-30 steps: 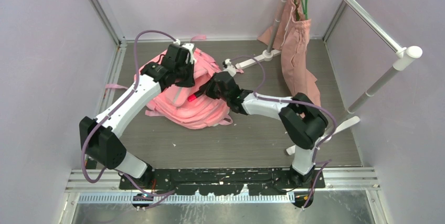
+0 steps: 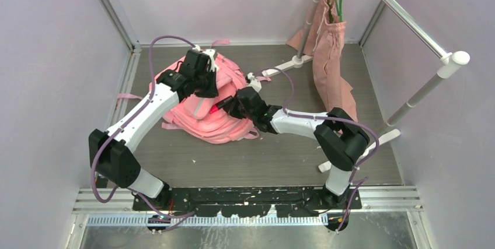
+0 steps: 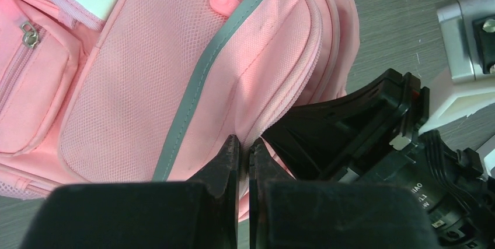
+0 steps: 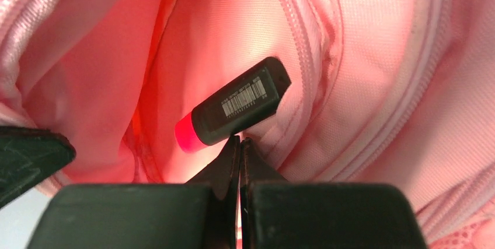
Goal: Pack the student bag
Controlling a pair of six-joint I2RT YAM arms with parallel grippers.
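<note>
The pink backpack (image 2: 204,126) lies on the floor under both grippers. My left gripper is shut on the piped edge of a backpack flap (image 3: 265,56). My right gripper reaches into the opening, shut with its tips at pink fabric beside a zipper; what is between them is hard to see, seemingly the fabric edge. A black stick with a pink end and barcode (image 4: 239,103) lies in the opening just beyond those tips.
A pink apron-like cloth (image 2: 328,68) hangs on a white pipe rack (image 2: 414,21) at the right. Bare floor (image 2: 245,161) lies in front of the backpack.
My right arm has shifted slightly toward the front and right. The left arm and the backpack look nearly unchanged.
</note>
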